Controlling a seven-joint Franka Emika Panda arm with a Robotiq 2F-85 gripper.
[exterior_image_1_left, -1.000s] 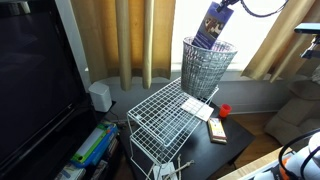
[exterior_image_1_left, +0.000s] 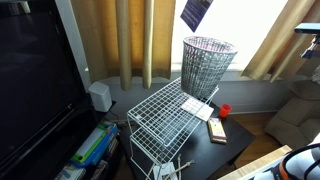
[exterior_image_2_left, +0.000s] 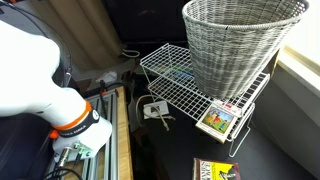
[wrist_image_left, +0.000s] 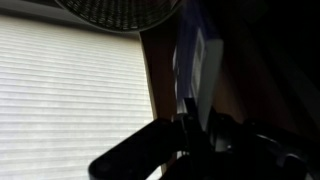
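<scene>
A thin dark-blue book or box (exterior_image_1_left: 196, 12) hangs tilted above the wicker basket (exterior_image_1_left: 207, 66), cut off by the top edge in exterior view 1. In the wrist view my gripper is shut on this blue book (wrist_image_left: 205, 70), which points away from the dark fingers. The basket's rim (wrist_image_left: 122, 22) shows at the top of that view. Exterior view 2 has the grey basket (exterior_image_2_left: 238, 48) large in front, with neither the gripper nor the held book visible there.
The basket stands on a white wire rack (exterior_image_1_left: 165, 118) over a dark table. A picture card (exterior_image_2_left: 217, 120) lies at the rack's edge, and another booklet (exterior_image_2_left: 216, 170) is on the table. A red cup (exterior_image_1_left: 225, 111) stands to the right.
The blue book has moved up and to the left in exterior view 1, from just over the basket's mouth to higher above it. The basket and rack have stayed put.
</scene>
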